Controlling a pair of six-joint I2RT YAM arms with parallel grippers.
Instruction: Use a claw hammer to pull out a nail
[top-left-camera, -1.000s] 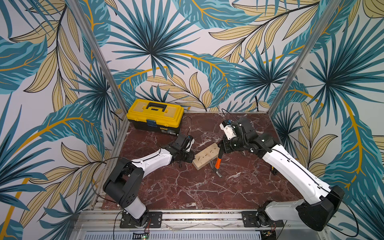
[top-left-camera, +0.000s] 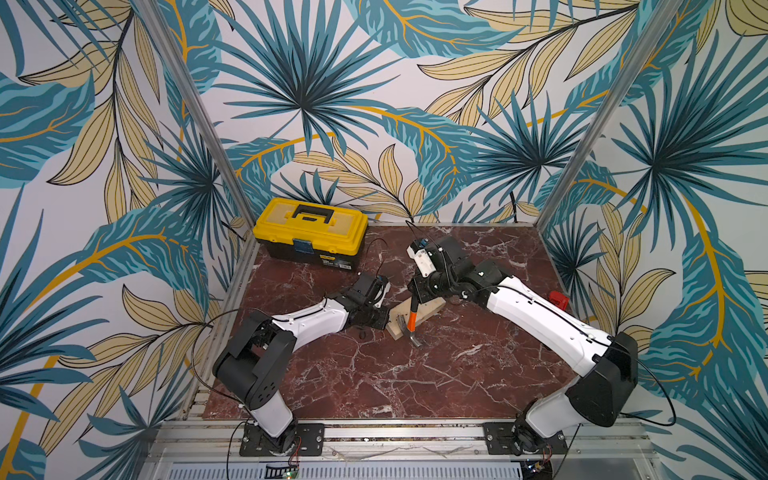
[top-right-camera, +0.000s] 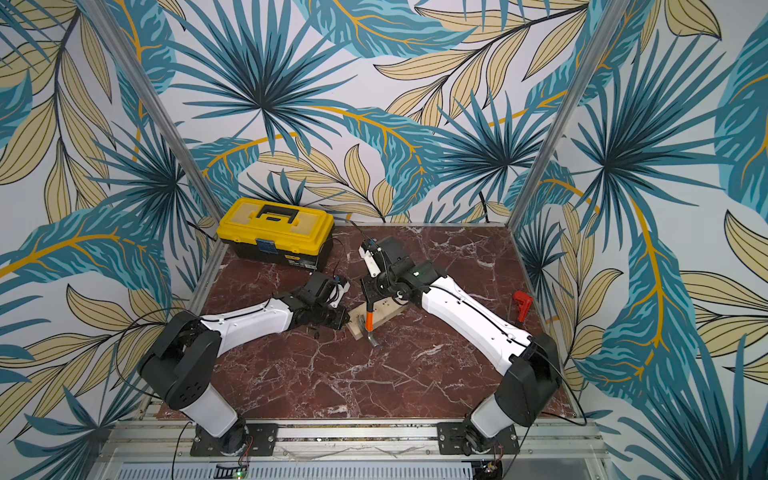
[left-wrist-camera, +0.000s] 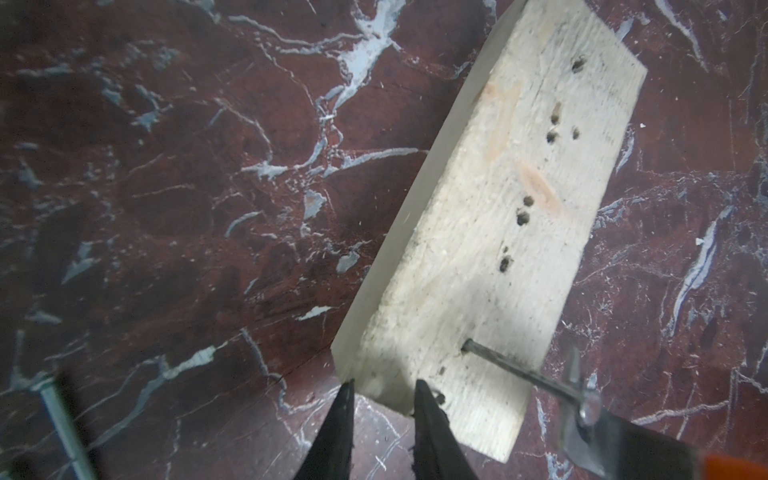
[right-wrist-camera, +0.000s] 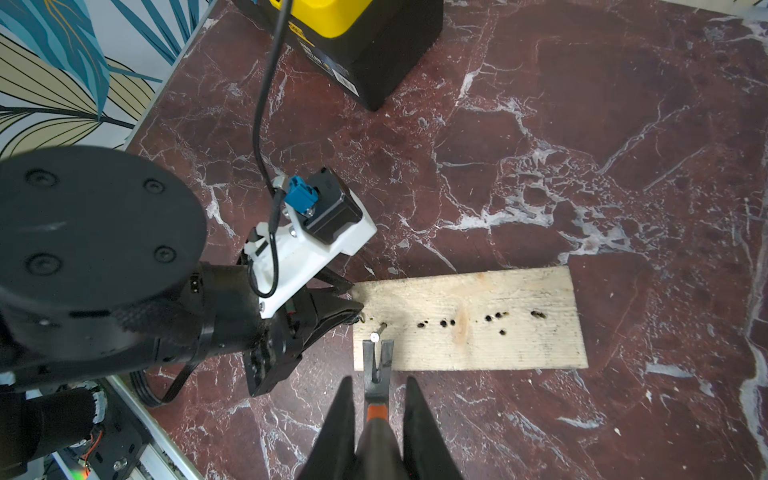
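Observation:
The pale wooden block (left-wrist-camera: 512, 208) lies on the marble table, with several holes along its top. A nail (left-wrist-camera: 512, 368) stands out of it near one end. My right gripper is shut on the orange-and-black handle of the claw hammer (top-left-camera: 412, 321). In the right wrist view the two claw prongs (right-wrist-camera: 378, 361) lie just below the nail head (right-wrist-camera: 374, 337), their opening facing it; whether they touch is unclear. My left gripper is at the block's nail end, its fingers parted over the corner; whether they touch wood is unclear.
A yellow-and-black toolbox (top-left-camera: 308, 232) stands at the back left. A red object (top-right-camera: 521, 305) sits near the right edge. A thin metal rod (left-wrist-camera: 64, 428) lies on the table by my left gripper. The front of the table is clear.
My right arm has carried the hammer leftward, from beside the block to over its nail end. The left arm has shifted slightly.

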